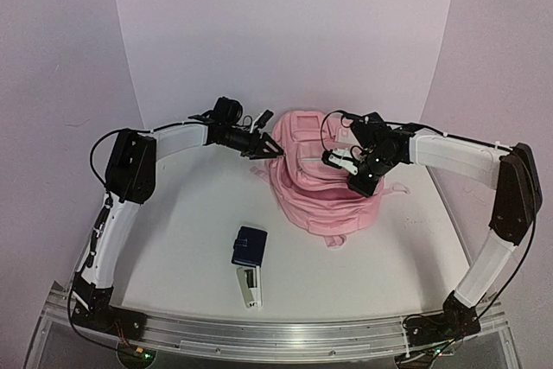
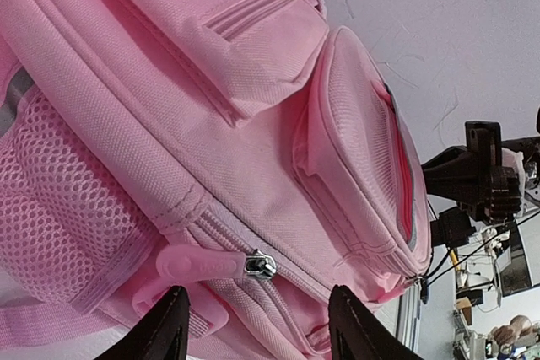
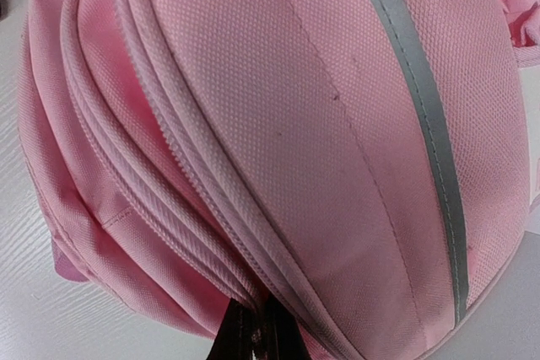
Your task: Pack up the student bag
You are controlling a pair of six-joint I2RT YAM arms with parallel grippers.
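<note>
A pink backpack (image 1: pixel 328 209) lies on the table with its main compartment gaping toward the front. At its left side my left gripper stands open, its two fingers wide apart. A pink zipper pull with a metal slider (image 2: pixel 207 265) shows just ahead of the gap between them. In the right wrist view my right gripper is shut on the zippered edge of the bag's opening (image 3: pixel 232 280). A dark blue notebook (image 1: pixel 250 246) and a light-coloured stapler-like item (image 1: pixel 250 287) lie on the table in front of the bag.
Bag straps (image 1: pixel 396 188) spread onto the table at the sides. The table (image 1: pixel 186 239) is bare left of the notebook and at the front right. A metal rail (image 1: pixel 276 334) runs along the front edge.
</note>
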